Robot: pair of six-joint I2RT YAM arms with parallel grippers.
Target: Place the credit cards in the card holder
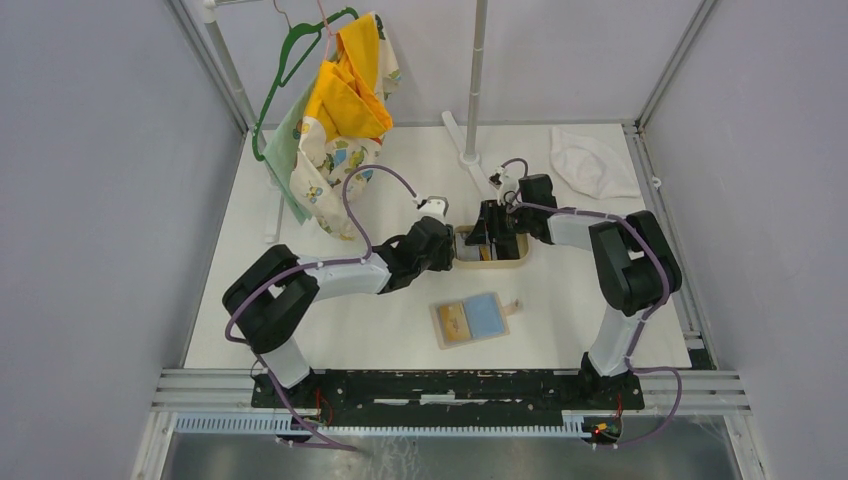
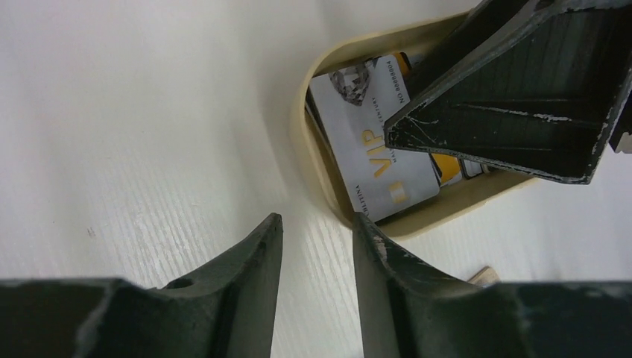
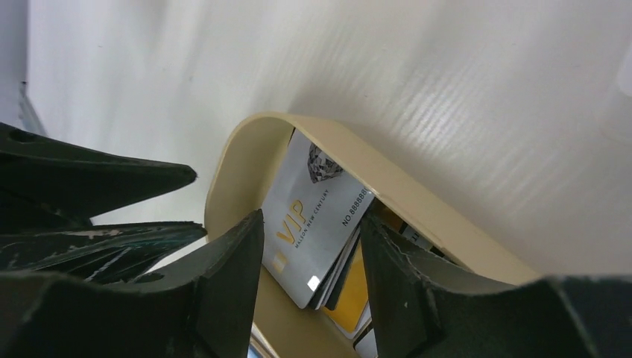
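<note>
Several cards lie in an oval beige box [image 1: 500,264]; uppermost is a silver VIP card [image 2: 380,134] at its left end. The left gripper is partly open at the box's left end, nothing between its fingers. Over the box, the right gripper stands partly open, its fingertips spread above the VIP card [image 3: 313,212]; whether they touch it I cannot tell. The left gripper's dark fingers [image 3: 97,175] show at the left of the right wrist view. The card holder [image 1: 470,320] lies spread on the table in front, with an orange and a blue side.
The two grippers are close together at the box. A white cloth [image 1: 592,165] lies at the back right. At the back left hang a green hanger [image 1: 275,90] and yellow printed cloth [image 1: 345,100]. White table is free around the card holder.
</note>
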